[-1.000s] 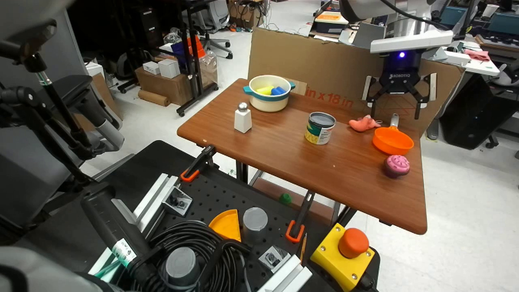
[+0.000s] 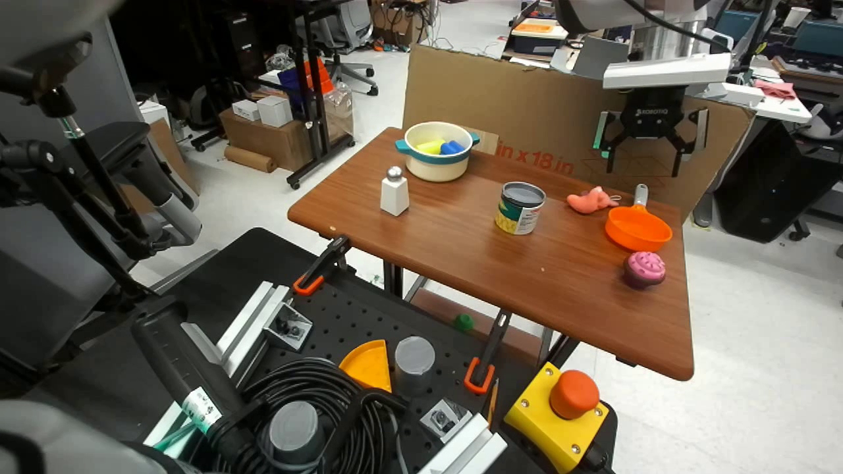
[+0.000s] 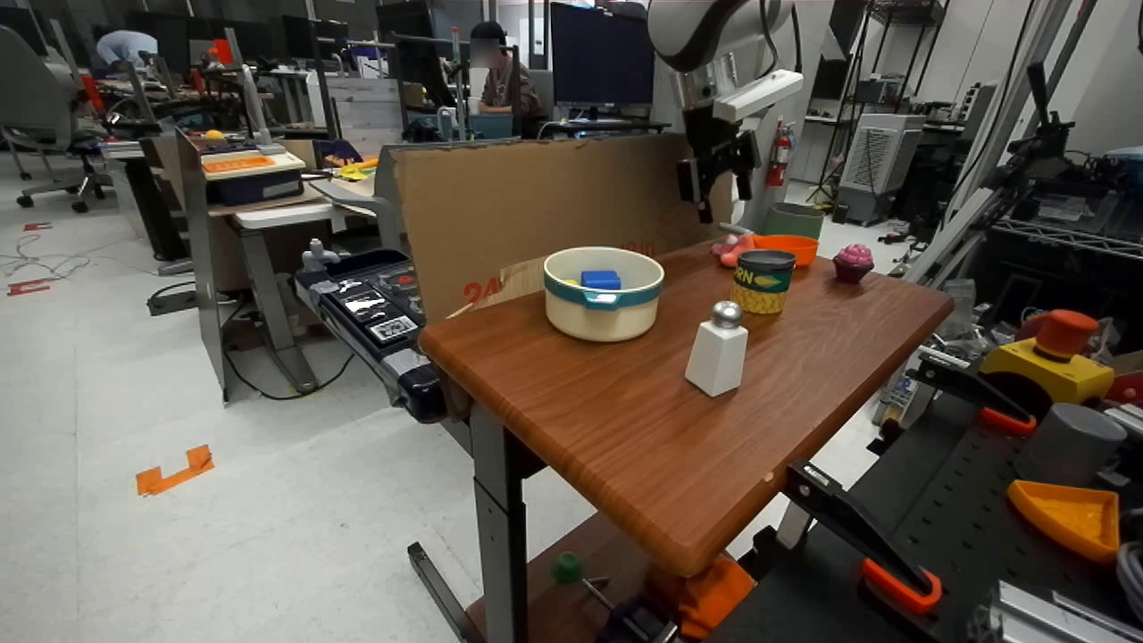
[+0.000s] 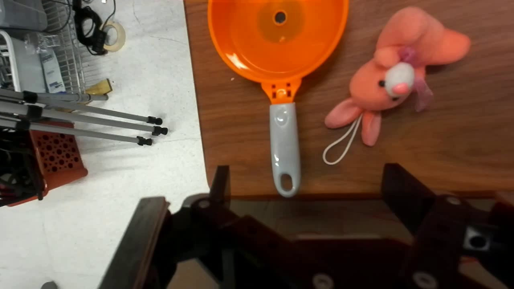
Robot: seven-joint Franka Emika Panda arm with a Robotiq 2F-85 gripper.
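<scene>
My gripper (image 2: 644, 167) hangs open above the table's back edge in exterior view 1, with nothing held between its fingers. Below it in the wrist view lie an orange pan (image 4: 279, 38) with a grey handle (image 4: 285, 144) and a pink plush toy (image 4: 380, 86) with a white cord loop. The handle points toward the gripper and lies in the span between the two fingertips, well below them. Toy and pan rest apart on the wooden table (image 2: 474, 253).
A can (image 2: 519, 209) stands mid-table, and a pink-topped cupcake (image 2: 645, 269) sits near the right edge. Farther left are a white shaker (image 2: 394, 193) and a cream pot (image 2: 436, 166) with blue and yellow things inside. A cardboard sheet (image 2: 506, 103) rises behind the table.
The gripper has shifted slightly and turned a little, ending somewhat farther back than before. It stays open, and the objects on the table have not moved.
</scene>
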